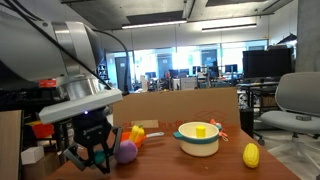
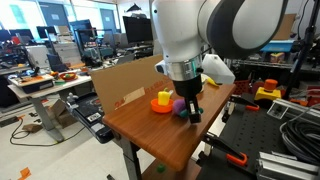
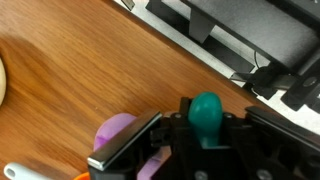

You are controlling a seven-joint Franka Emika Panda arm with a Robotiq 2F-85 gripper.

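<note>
In the wrist view a teal-green rounded object sits between the black fingers of my gripper, which is shut on it. The same gripper hangs low at the left of the table in exterior view 1. Beside it lies a purple round object, and its purple side shows just left of the fingers in the wrist view. In exterior view 2 the gripper is over the table near its edge.
A white pot with teal handles stands mid-table with a yellow piece showing at its top. A yellow corn-like object lies to its right. Orange and yellow items lie behind the purple one. The table's front middle is clear.
</note>
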